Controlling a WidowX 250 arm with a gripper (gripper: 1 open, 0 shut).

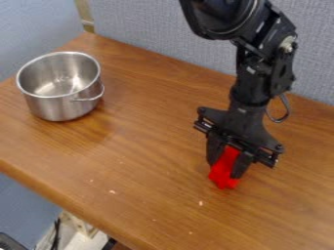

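A red object [225,171] is on the wooden table [131,186], right of centre in the camera view. My black gripper [235,151] is directly over and around it, its fingers partly covering it. Whether the fingers close on it I cannot tell. A steel pot [62,86] stands at the left.
The grey padded wall [144,20] runs along the back. The middle and front left of the table are clear, as is the strip at the right edge.
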